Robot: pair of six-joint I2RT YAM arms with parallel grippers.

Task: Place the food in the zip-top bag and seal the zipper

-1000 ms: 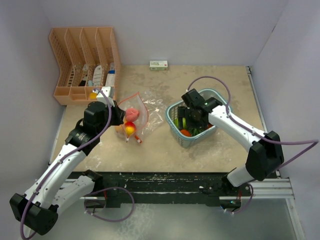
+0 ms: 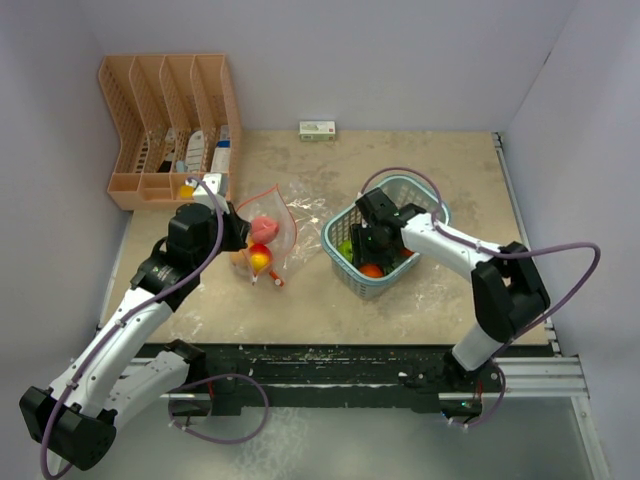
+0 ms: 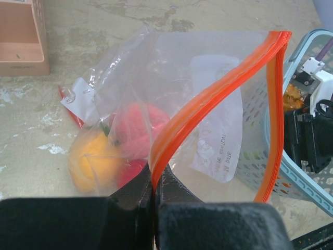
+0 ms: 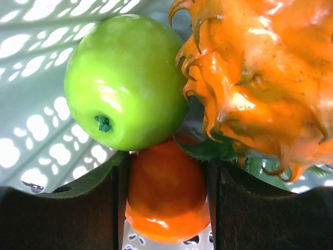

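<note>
A clear zip top bag (image 2: pixel 268 222) with an orange-red zipper edge (image 3: pixel 229 86) lies left of centre, its mouth spread. A red pepper (image 3: pixel 136 127) and a yellow fruit (image 3: pixel 93 160) show inside it. My left gripper is shut on the bag's zipper edge. Down in the blue basket (image 2: pixel 350 277), my right gripper has its fingers on either side of a red-orange tomato (image 4: pixel 167 200). Whether both fingers touch it is unclear. A green apple (image 4: pixel 127 83) and a spiky orange fruit (image 4: pixel 265 78) lie right beside it.
At the back left stands a tan divided rack (image 2: pixel 165 125) holding several items. A small white-green box (image 2: pixel 317 130) lies by the back wall. The tabletop (image 2: pixel 270 325) in front of bag and basket is clear.
My right arm has moved left and toward the front within the basket, now over the tomato. The basket has shifted slightly left. Left arm and bag look unmoved.
</note>
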